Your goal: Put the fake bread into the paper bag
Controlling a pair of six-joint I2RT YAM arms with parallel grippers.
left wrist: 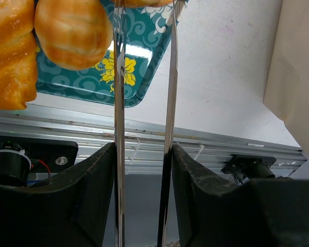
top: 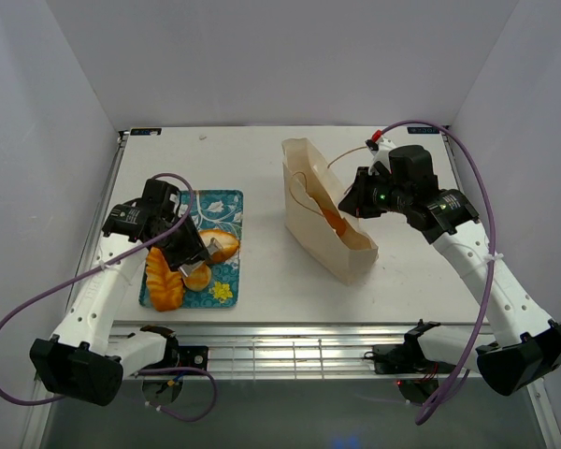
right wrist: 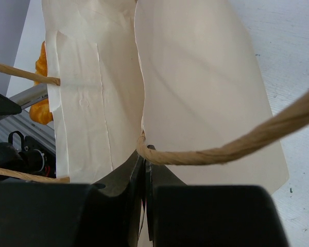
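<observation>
A blue tray (top: 220, 290) holds several fake breads: a long braided loaf (top: 164, 281), a round bun (left wrist: 72, 33) and an oval loaf (top: 222, 245). My left gripper (top: 206, 253) hangs over them, its long steel fingers part open; in the left wrist view their tips reach the oval loaf at the top edge. The paper bag (top: 313, 238) stands upright at centre right with orange bread visible inside. My right gripper (top: 357, 201) is shut on the bag's rim, a twisted handle (right wrist: 221, 154) lying across the right wrist view.
The white table (top: 262, 168) is clear behind the tray and between tray and bag. A metal rail (top: 290, 346) runs along the front edge, and pale walls enclose both sides.
</observation>
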